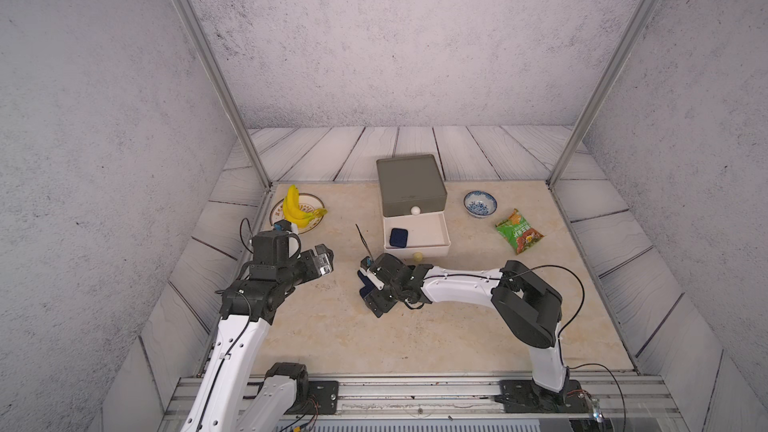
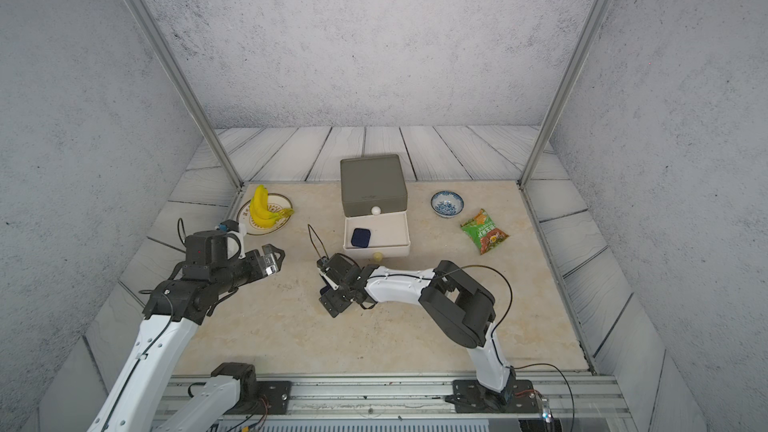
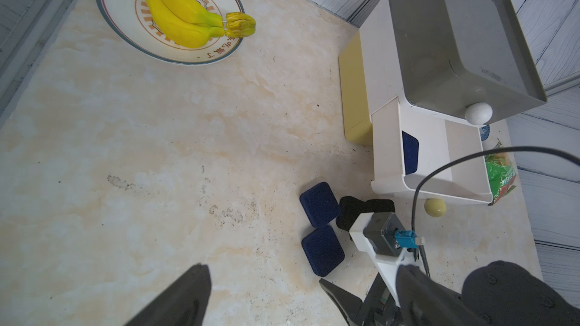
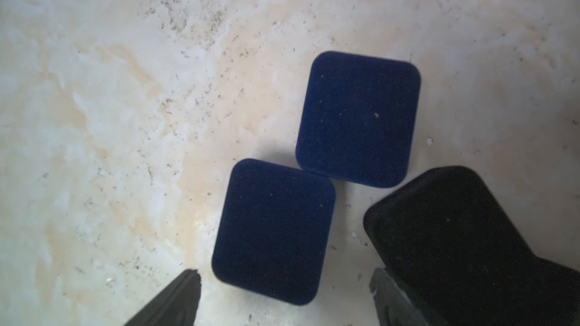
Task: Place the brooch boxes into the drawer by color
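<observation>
Two navy brooch boxes lie on the table, corner to corner: a nearer one (image 4: pixel 273 231) and a farther one (image 4: pixel 359 119). Black boxes (image 4: pixel 453 235) lie just to their right in the right wrist view. My right gripper is open above, its fingertips to either side of the nearer navy box and not closed on it. One navy box (image 1: pixel 398 237) rests at the left of the pulled-out white drawer (image 1: pixel 428 232). My left gripper stands open and empty over the table's left side, away from the boxes.
The drawer unit (image 1: pixel 411 184) has a grey top and a white knob. A plate with bananas (image 1: pixel 300 209) is at the back left. A blue-white bowl (image 1: pixel 480 204) and a green snack bag (image 1: pixel 519 231) stand right. The front table is clear.
</observation>
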